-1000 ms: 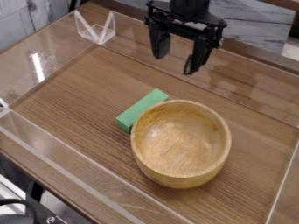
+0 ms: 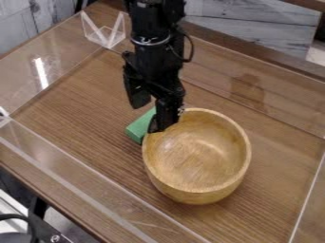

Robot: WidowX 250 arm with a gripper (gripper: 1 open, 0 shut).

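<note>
A black robot arm (image 2: 154,52) reaches down from the top centre to a green block (image 2: 139,130), which lies just left of a large round wooden bowl (image 2: 196,176). My gripper (image 2: 162,121) is over the block's right part, by the bowl's back-left rim, and hides part of the block. The fingers are dark and overlap, so whether anything is between them cannot be told.
The wooden table (image 2: 70,142) is largely clear to the left and right. A white marble-like surface (image 2: 254,24) lies along the back. A small clear object sits at the left edge, and a dark cable at the bottom left.
The arm has come down and forward from the back of the table to the green block, which it now partly hides. The bowl has not visibly moved.
</note>
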